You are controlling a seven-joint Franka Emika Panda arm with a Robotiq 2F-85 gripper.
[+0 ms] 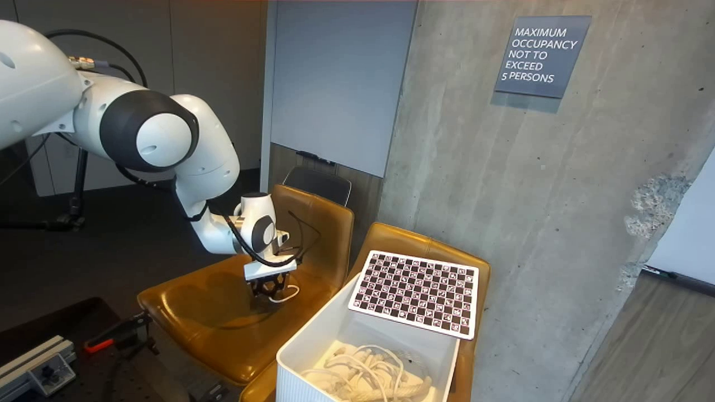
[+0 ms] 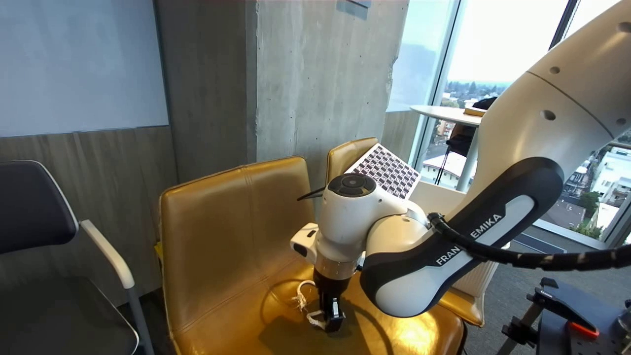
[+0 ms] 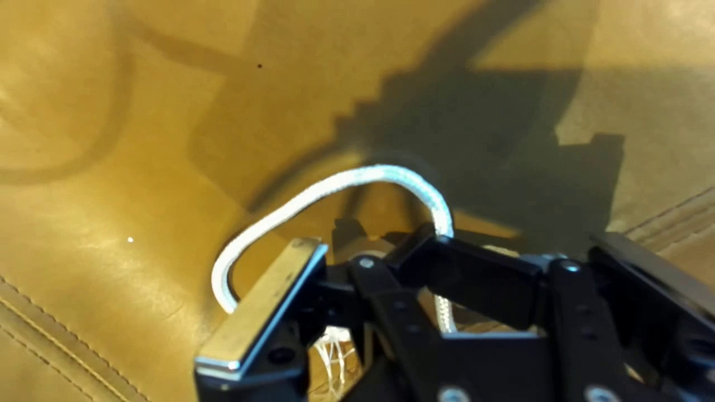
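My gripper (image 1: pixel 269 295) points down just above the seat of a tan leather chair (image 1: pixel 201 311), its fingers shut. A thin white rope (image 1: pixel 288 293) loops out beside the fingertips. Seen from the wrist, the rope (image 3: pixel 335 184) arcs over the seat and runs in at the black fingers (image 3: pixel 462 268), which are not holding it. Frayed white strands (image 3: pixel 332 352) show below the linkage. In the second exterior view, the rope (image 2: pixel 316 319) meets the gripper (image 2: pixel 334 322) at its tips, and another part curves up behind.
A white bin (image 1: pixel 305 345) with pale ropes (image 1: pixel 375 372) inside stands on a second tan chair. A checkered board (image 1: pixel 415 292) lies across the bin's back edge. The chair's backrest (image 2: pixel 236 230) rises close behind the gripper. Much of the seat is bare.
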